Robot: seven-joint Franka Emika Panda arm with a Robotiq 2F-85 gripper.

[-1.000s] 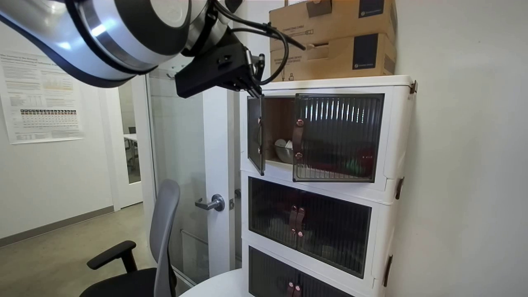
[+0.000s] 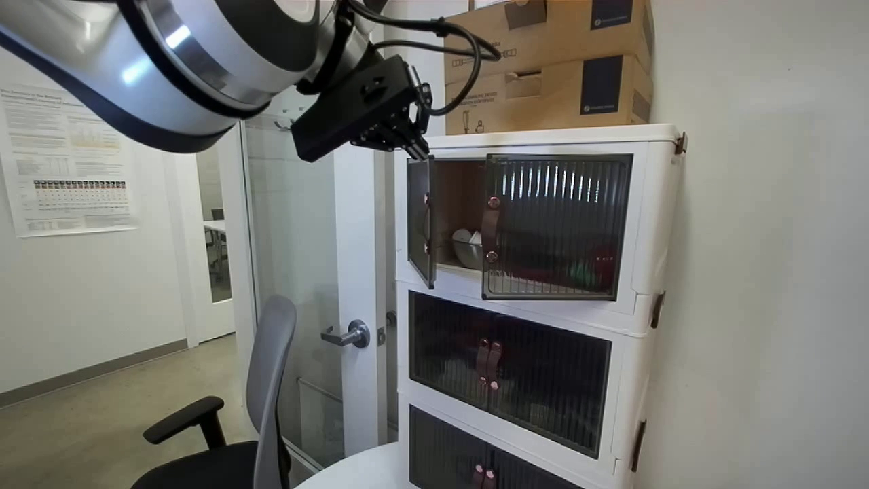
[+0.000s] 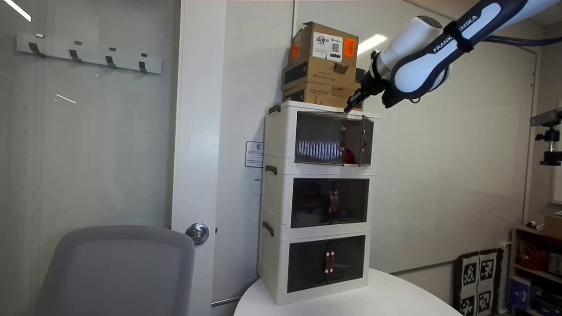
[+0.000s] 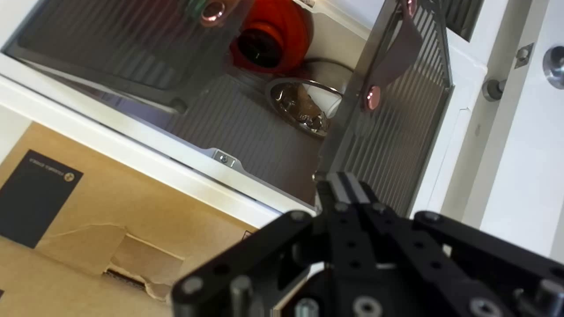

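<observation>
The top compartment of a white cabinet (image 2: 554, 144) has two dark ribbed doors. Its left door (image 2: 421, 224), as seen in exterior view 1, stands partly open; the right door (image 2: 562, 224) is slightly ajar. Right at the upper edge of the partly open door is my gripper (image 2: 421, 153), its fingers together. In the wrist view the fingertips (image 4: 346, 185) meet beside the corner of that door (image 4: 402, 116), and nothing shows between them. Whether they touch the door I cannot tell. Inside sit a metal bowl (image 4: 335, 76) with something white in it and a red object (image 4: 296, 31).
Cardboard boxes (image 2: 554, 89) are stacked on top of the cabinet, close behind the gripper. Two lower compartments with closed doors (image 3: 330, 202) lie beneath. The cabinet stands on a round white table (image 3: 369, 300). An office chair (image 2: 273, 367) is to the left.
The arm's wrist has tilted slightly, and its cable has shifted. The fingertips stay near the open door's upper edge, and both doors look unmoved.
</observation>
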